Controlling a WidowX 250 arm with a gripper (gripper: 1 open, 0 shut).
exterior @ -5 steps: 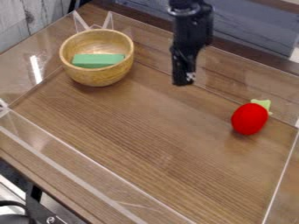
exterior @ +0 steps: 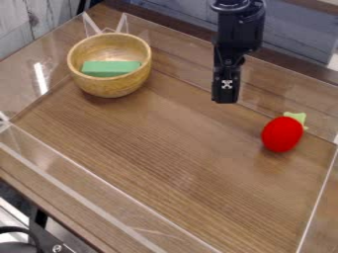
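My gripper (exterior: 226, 90) hangs open above the middle-back of the tan table (exterior: 158, 168), nothing visible between its fingers. At the upper left a yellow bowl (exterior: 136, 49) holds a green block (exterior: 111, 68). To the right of the gripper lies a red oval object (exterior: 283, 134), with a small pale green item (exterior: 297, 120) partly behind it.
The middle and front of the table are clear. A dark cable or robot part (exterior: 19, 239) shows at the bottom left corner. The table's back edge runs along the top right.
The gripper has shifted a little right from where it was a second ago. The bowl, green block and red object stay in place.
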